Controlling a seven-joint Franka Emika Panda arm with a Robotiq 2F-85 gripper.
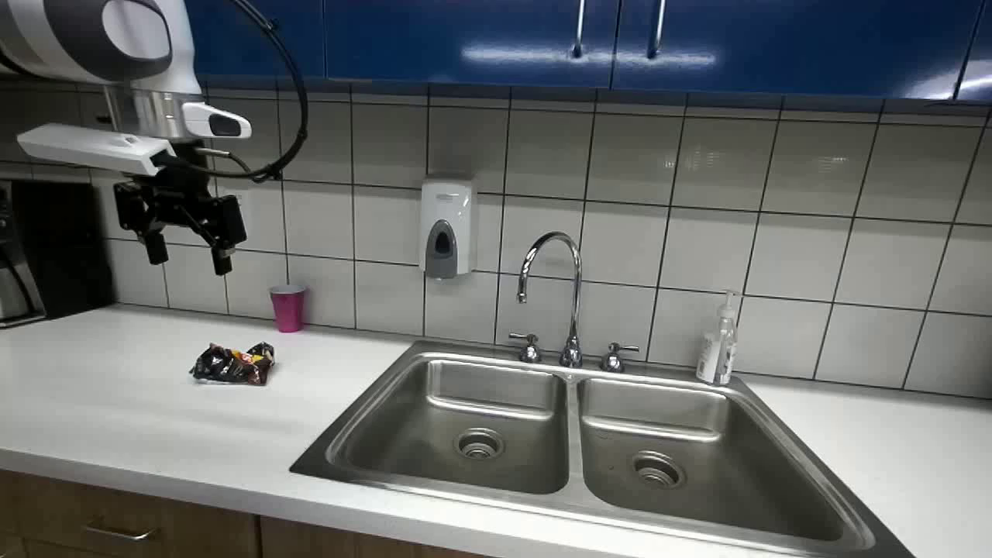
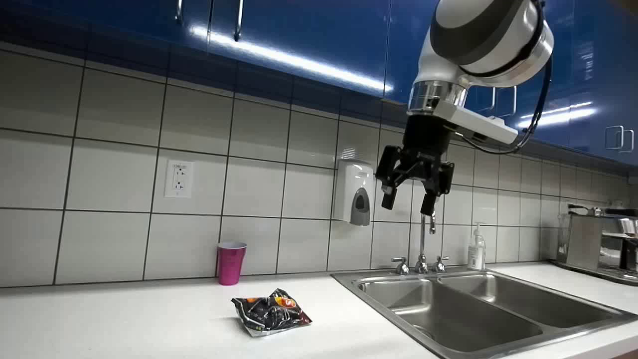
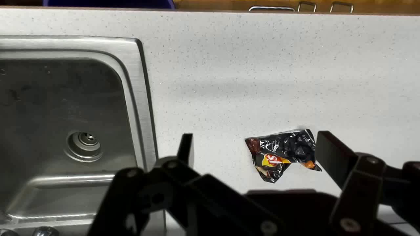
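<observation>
My gripper is open and empty, high above the counter in both exterior views. Below it on the white counter lies a crumpled dark snack bag with a red and yellow logo. From the wrist camera, the bag appears between the two fingers, nearer the right one, well below them. Against the tiled wall a pink cup stands upright, behind the bag; it does not show in the wrist view. In the second exterior view the gripper hangs up and to the right of the bag.
A double-basin steel sink with a tall faucet lies to the right of the bag. A soap dispenser hangs on the wall, and a pump bottle stands behind the sink. Bare counter surrounds the bag. Blue cabinets hang overhead.
</observation>
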